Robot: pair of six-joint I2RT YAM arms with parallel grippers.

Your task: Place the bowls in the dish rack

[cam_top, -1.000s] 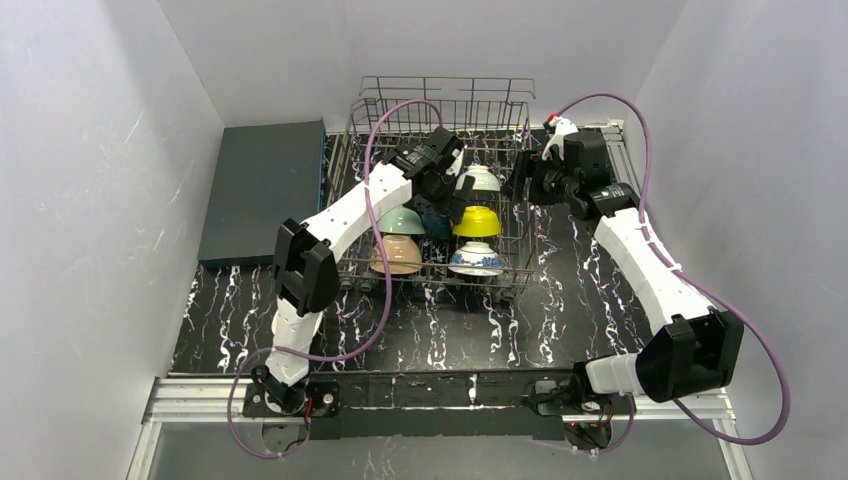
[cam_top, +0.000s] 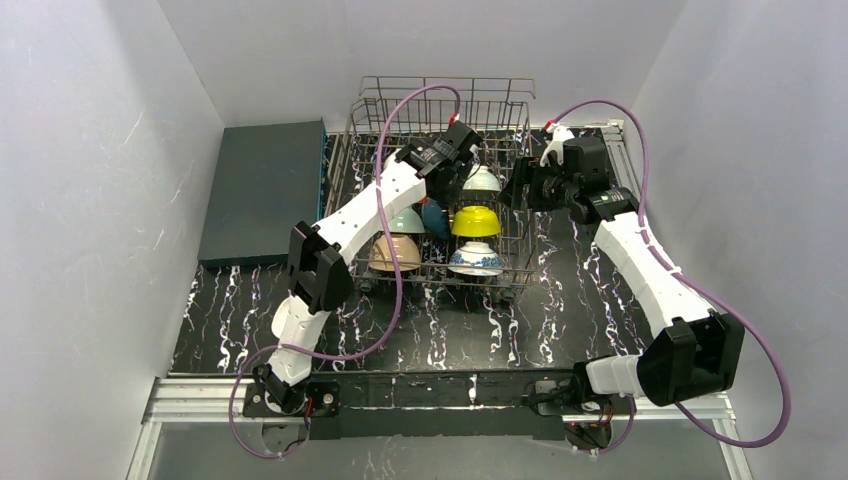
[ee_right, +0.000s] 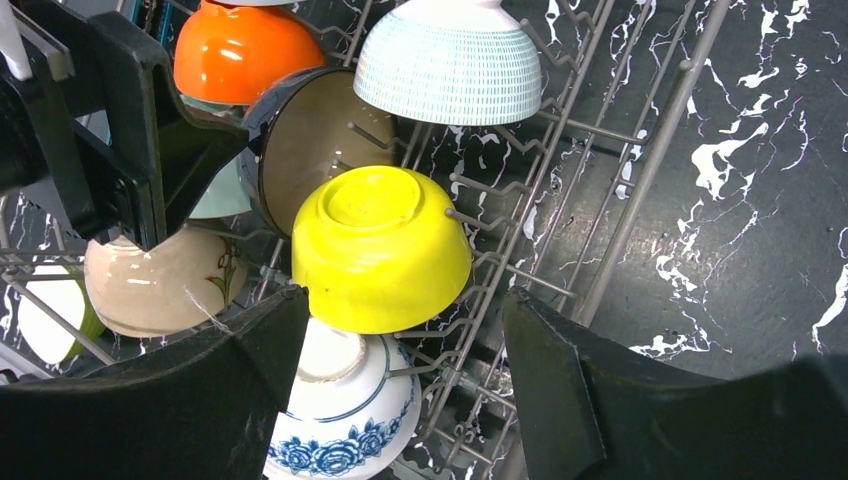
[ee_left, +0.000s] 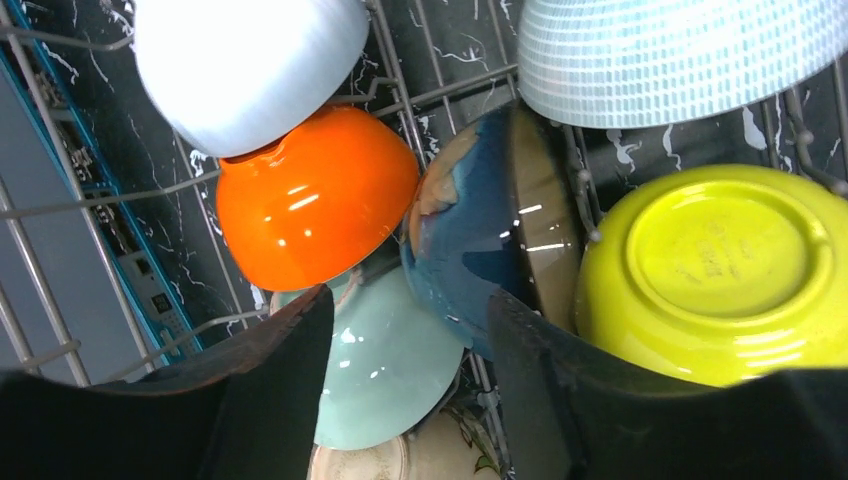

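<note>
Several bowls rest inverted or tilted in the dish rack (cam_top: 515,255): orange (ee_left: 300,190), blue-brown (ee_left: 460,240), pale green (ee_left: 375,375), white (ee_left: 250,60), ribbed white (ee_right: 450,75), yellow (ee_right: 380,270), floral (ee_right: 340,430), beige (ee_right: 150,300). My left gripper hangs above the middle of the rack over the blue-brown and green bowls, fingers apart with nothing clearly between them. My right gripper stands open at the rack's right side, beside the yellow bowl.
A dark flat panel (cam_top: 260,190) lies left of the rack. The marble surface (cam_top: 590,300) to the right of the rack is bare. Walls enclose both sides and the back.
My left gripper has moved toward the back and slightly right over the rack. The right arm has shifted very slightly.
</note>
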